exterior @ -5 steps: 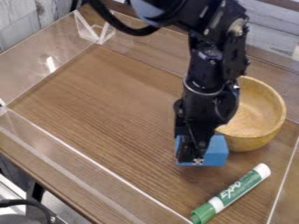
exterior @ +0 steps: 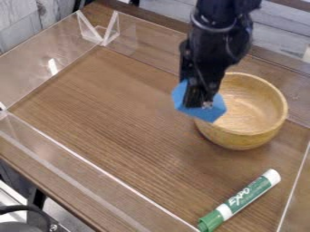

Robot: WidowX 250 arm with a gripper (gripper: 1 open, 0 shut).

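Note:
My dark gripper [exterior: 198, 86] reaches down from the top centre, shut on a blue object [exterior: 204, 111], which it holds just left of and partly over the near-left rim of a tan bowl [exterior: 248, 127] on the right side of the wooden table. The fingertips are partly hidden behind the blue object.
A green marker [exterior: 237, 202] with white lettering "EXPO" lies at the lower right. A small clear plastic stand [exterior: 101, 32] is near the upper left. Clear low walls edge the table; the middle and left are bare.
The gripper has lifted the blue object and moved it up and slightly left from low beside the bowl's near side. The marker looks unmoved, but the bowl has shifted slightly left.

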